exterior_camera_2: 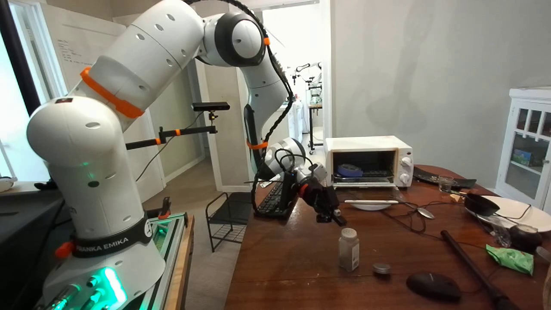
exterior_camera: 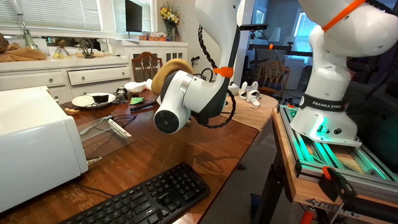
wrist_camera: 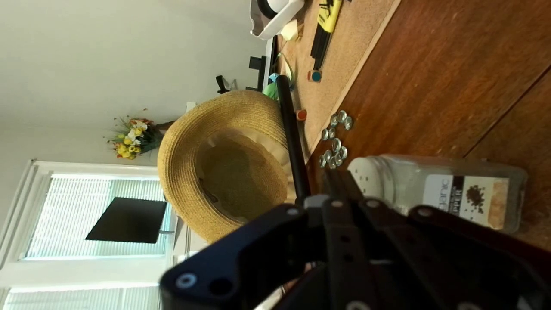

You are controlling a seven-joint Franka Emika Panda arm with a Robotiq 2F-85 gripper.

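A clear pepper jar (wrist_camera: 408, 178) with a printed label and a pale perforated top fills the right of the wrist view, which is turned sideways. In exterior view 2 the same jar (exterior_camera_2: 349, 253) stands upright on the table. A small metal lid (exterior_camera_2: 382, 268) lies to its right there, and no lid shows in the wrist view. My gripper is shut with nothing visible between its fingers, its tips beside the jar's top in that picture. From exterior view 2, the gripper (exterior_camera_2: 333, 218) sits above and behind the jar. Exterior view 1 hides it behind the arm.
A computer mouse (exterior_camera_2: 432, 286) and a black rod (exterior_camera_2: 475, 268) lie right of the jar. Behind are a toaster oven (exterior_camera_2: 369, 143) and a keyboard (exterior_camera: 149, 198). Several glass beads (wrist_camera: 335, 152) and a straw hat (wrist_camera: 181, 165) lie beyond my gripper.
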